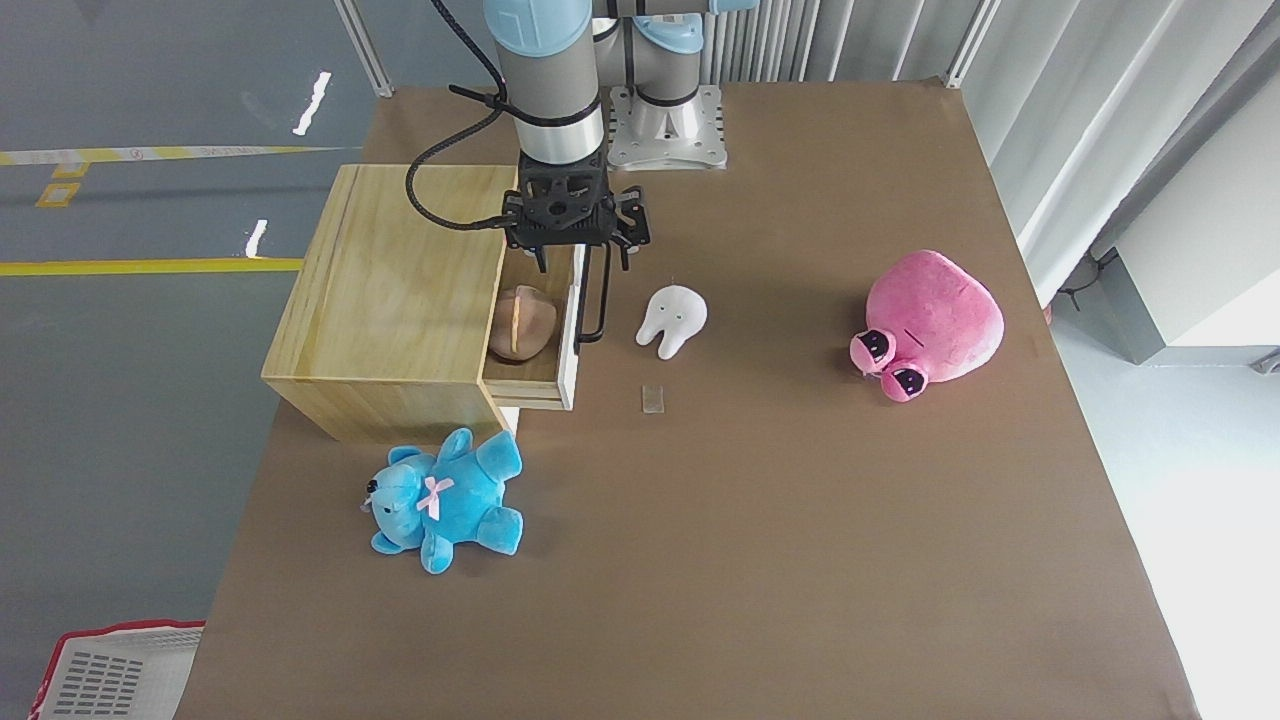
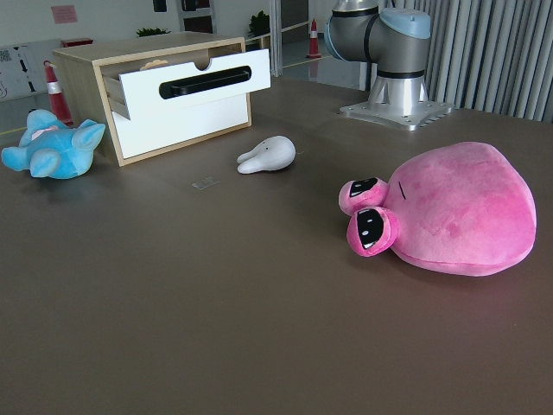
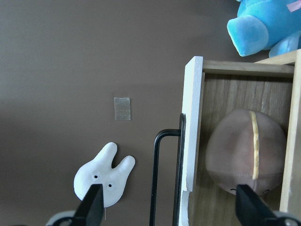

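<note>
The wooden cabinet (image 1: 384,264) has its drawer (image 3: 235,89) pulled out, with a brown plush (image 3: 225,146) inside and a black handle (image 3: 155,179) on the white front. My gripper hangs above the drawer front, its two fingers wide apart and nothing held between them. A small white plush (image 3: 101,174) lies on the table beside the drawer front. A blue bear (image 1: 456,504) lies in front of the cabinet, and a pink plush (image 2: 458,207) lies to the right in the front view.
The brown table (image 1: 780,540) is empty across its front and middle, apart from a small clear patch (image 3: 122,108). The robot base (image 1: 672,150) stands at the back. A red-rimmed basket (image 1: 120,630) sits off the table at lower left.
</note>
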